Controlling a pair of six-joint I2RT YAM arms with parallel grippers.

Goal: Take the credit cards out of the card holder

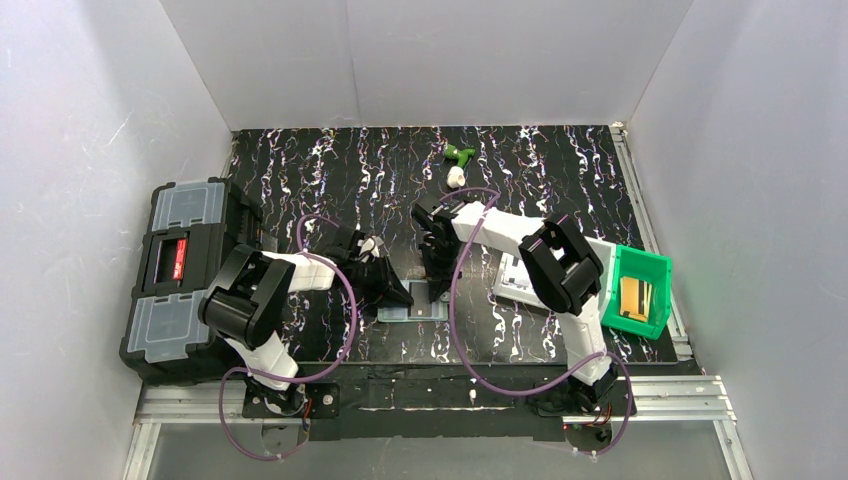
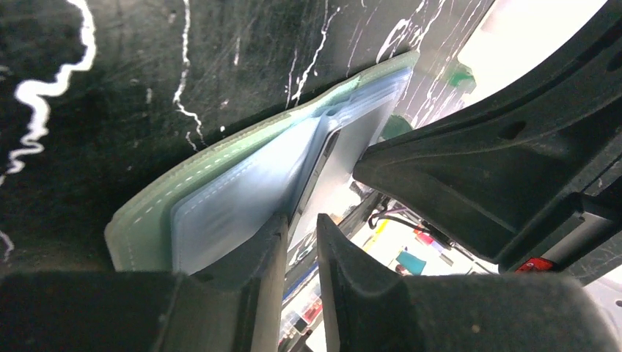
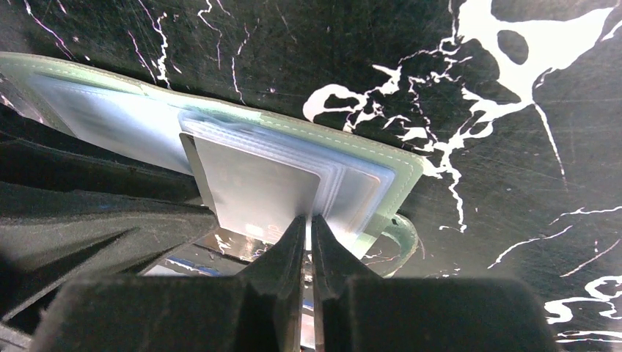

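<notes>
The card holder lies unfolded on the table, a pale green cover [image 3: 290,125] with clear plastic sleeves [image 3: 359,194]. A black card [image 3: 257,180], looking grey through the cloudy plastic, sits in the sleeves, its dark edge [image 2: 320,174] showing along the sleeve's opening. My left gripper is at the holder's middle, fingers slightly open, one fingertip by that edge with no card clearly between. Over the holder's right part, my right gripper has its fingertips close together at the sleeves' near edge. Whether they pinch the plastic cannot be told.
A black toolbox [image 1: 190,270] stands at the left. On the right are a white keyboard-like item [image 1: 517,282] and a green bin [image 1: 655,270] with something orange-brown inside. A green and white object [image 1: 457,165] lies at the back. The table's rear is mostly clear.
</notes>
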